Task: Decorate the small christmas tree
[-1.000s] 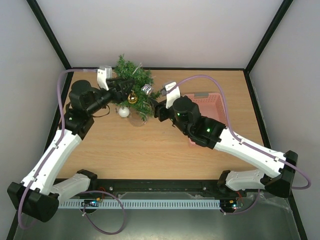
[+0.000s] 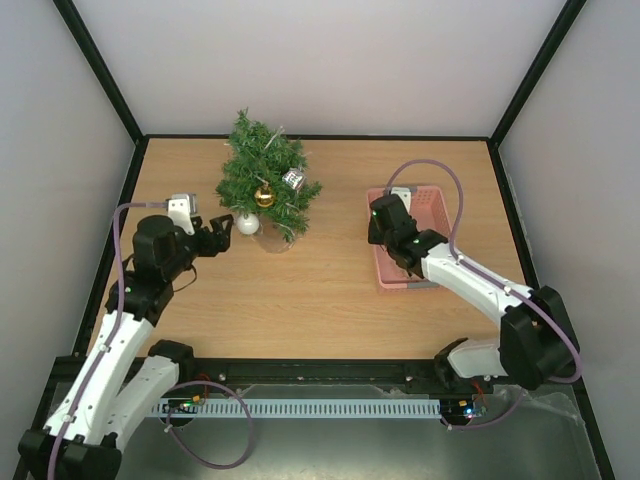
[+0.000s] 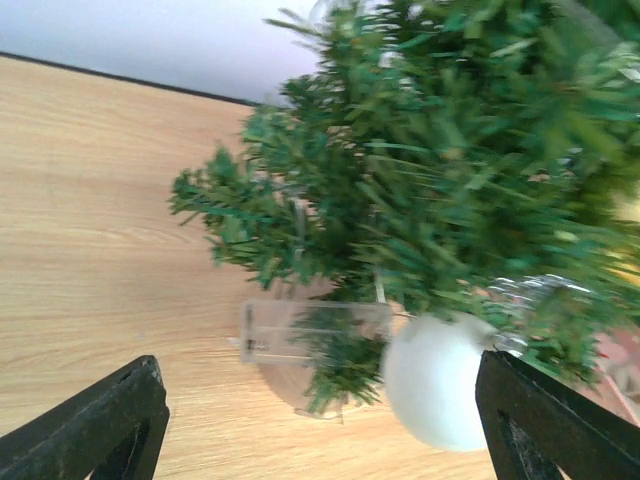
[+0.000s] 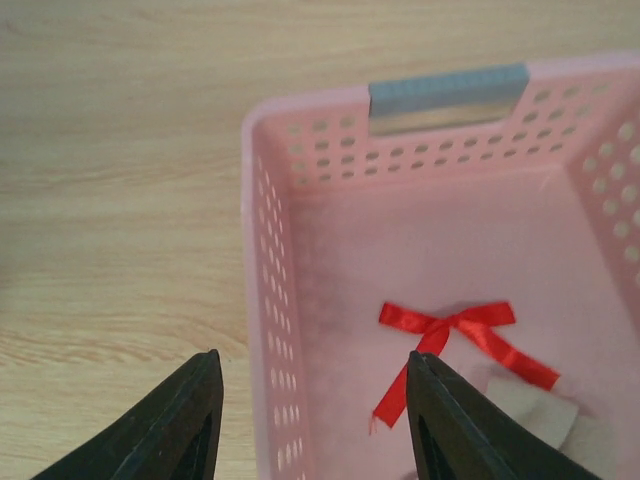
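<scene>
The small green tree stands in a clear pot, with a gold bauble, a silver ornament and a white bauble on it. My left gripper is just left of the tree, open; its view shows foliage and the white ball beyond its fingers. My right gripper is open over the left wall of the pink basket, which holds a red ribbon bow and pale items.
The wooden table is clear at the front centre. Black frame edges and white walls border it.
My left gripper has moved back leftward and down from over the tree. My right gripper has moved rightward from beside the tree to over the basket.
</scene>
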